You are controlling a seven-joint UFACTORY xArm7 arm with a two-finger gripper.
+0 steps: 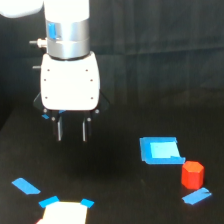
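My gripper (73, 135) hangs over the left part of the dark table, under the white hand. Its two thin fingers stand apart, so it is open, and only dark background shows between them. A red block (192, 175), six-sided in outline, sits at the right, well away from the gripper. Left of the block and a little farther back lies a light blue square (163, 149) bordered in stronger blue. A pale cream piece (64, 214) is cut off by the bottom edge of the view.
Blue tape strips (26, 186) mark the table at front left, with more beside the cream piece. Another blue strip (197, 196) lies just in front of the red block. The middle of the table looks bare. A dark curtain (150, 50) hangs behind.
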